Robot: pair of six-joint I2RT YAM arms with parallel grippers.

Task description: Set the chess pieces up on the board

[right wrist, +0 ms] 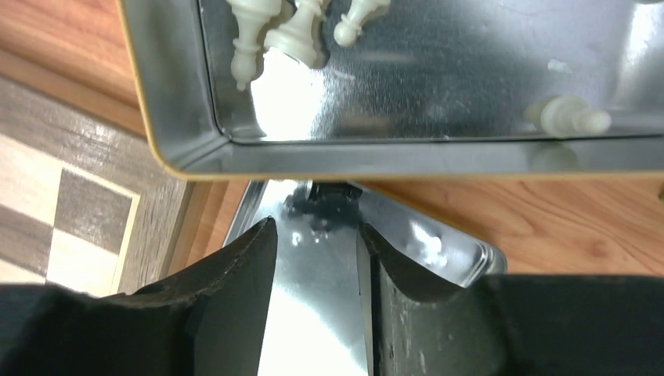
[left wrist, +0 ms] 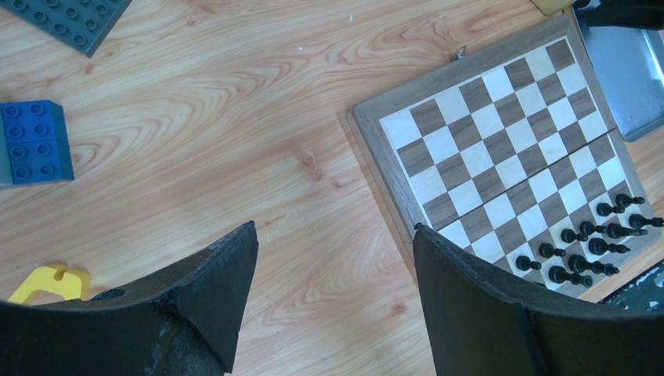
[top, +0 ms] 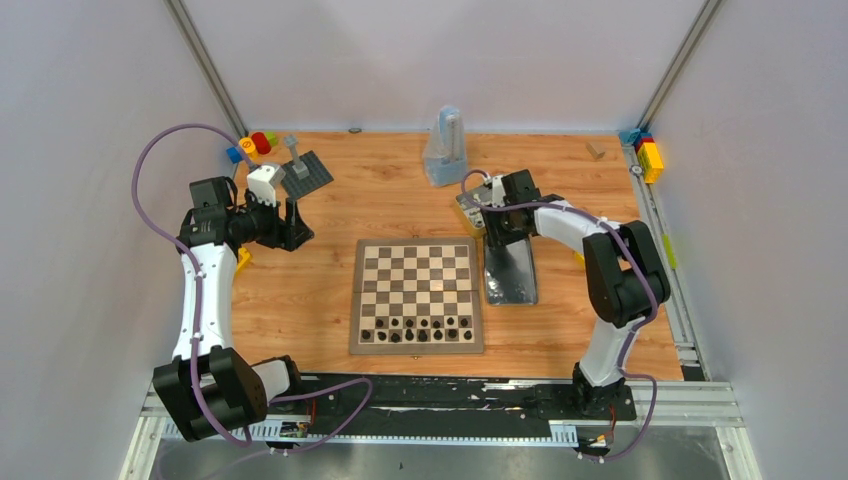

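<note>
Black chess pieces [top: 409, 336] stand in two rows along the near side of the chessboard [top: 355, 300]. White pieces [right wrist: 294, 35] lie in the open tin [right wrist: 407, 153], and one white piece [right wrist: 574, 117] is upright there. Below the tin's wall, a dark object [right wrist: 333, 190], apparently a black piece, lies in the metal lid [right wrist: 301, 227], partly hidden by the tin's edge. My right gripper is over that lid, fingers parted and empty, with the dark object just beyond the tips. Away to the board's left, my left gripper is open and empty.
A plastic container [top: 446, 155] stands at the back. Blue bricks [left wrist: 37, 141], a dark brick plate [top: 306, 175] and a yellow piece [left wrist: 53, 283] are on the left. The tin's raised wall is close to the right fingers. Bare wood lies left of the board.
</note>
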